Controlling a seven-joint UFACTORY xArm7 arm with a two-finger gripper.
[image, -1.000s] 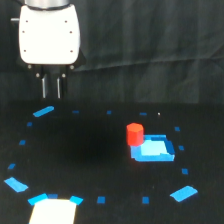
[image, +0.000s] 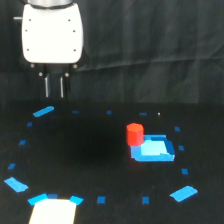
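Note:
My gripper (image: 54, 95) hangs high at the far left, its two thin dark fingers apart with nothing visible between them. A small red block (image: 134, 130) is right of the centre, well to the right of and lower in view than the gripper. It overlaps the back left corner of a blue-rimmed tray (image: 168, 156) with a white inside. Whether the block rests on the rim, inside or just behind it, I cannot tell.
A pale square (image: 53, 213) lies at the front left, cut by the frame's lower edge. Blue tape pieces, such as the strip (image: 184, 193) at front right, mark the dark table. Its middle is clear. A dark curtain (image: 150, 50) hangs behind.
My gripper has shifted slightly to the right, its fingers still apart. The red block and the tray have not moved.

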